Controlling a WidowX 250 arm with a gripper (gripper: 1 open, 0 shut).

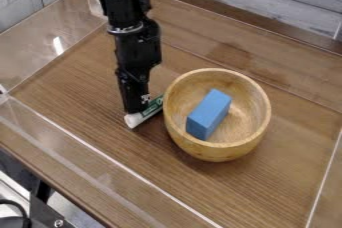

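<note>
My black gripper (pixel 139 102) hangs low at the centre left, its tip just above and behind a small white and green object (pixel 144 113) lying on the wooden table. I cannot make out anything between its fingers; it looks shut. The small object lies just left of a round tan bowl (pixel 238 144), which holds a blue block (pixel 209 114).
The wooden table (pixel 94 162) is clear behind the bowl and at the front. Its left edge has a pale border, and dark cables lie beyond it at the lower left.
</note>
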